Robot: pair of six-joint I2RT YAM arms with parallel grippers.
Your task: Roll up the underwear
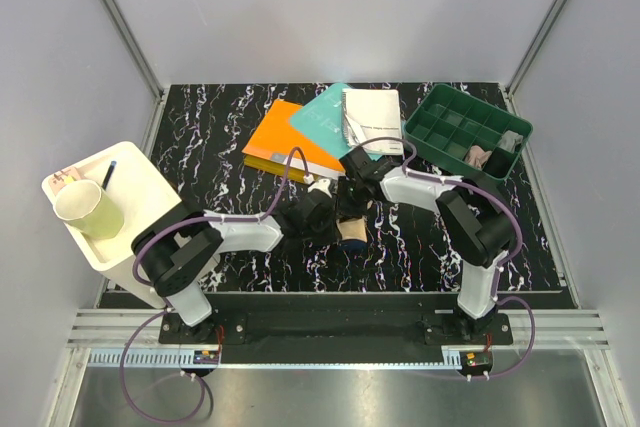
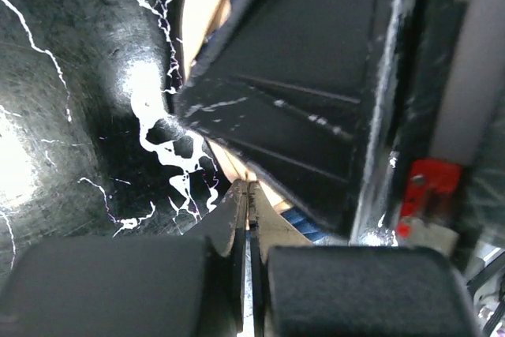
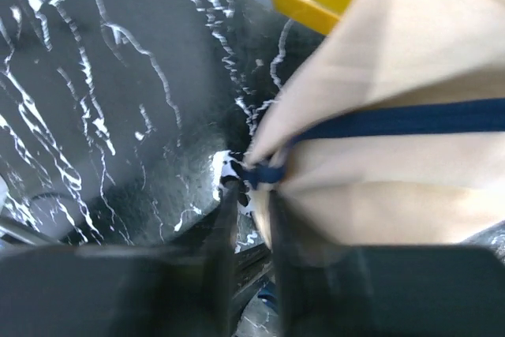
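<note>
The beige underwear with navy bands [image 1: 352,231] lies as a narrow strip on the dark table, partly covered by both arms. My left gripper is shut at its beige edge; whether any cloth is pinched there is hard to see. In the right wrist view, the underwear [image 3: 394,163] fills the right side, with a navy band and a bunched corner at the fingertips. My right gripper is blurred, its fingers a little apart, with cloth at the gap. From above, the two grippers nearly touch, the right one just beyond the left.
An orange and yellow box [image 1: 280,142] stands close behind the cloth, beside a teal folder [image 1: 322,119] and a notebook [image 1: 375,117]. At the right back sits a green divided bin [image 1: 430,122]; a white container [image 1: 120,177] is at left. Bare table lies at front right.
</note>
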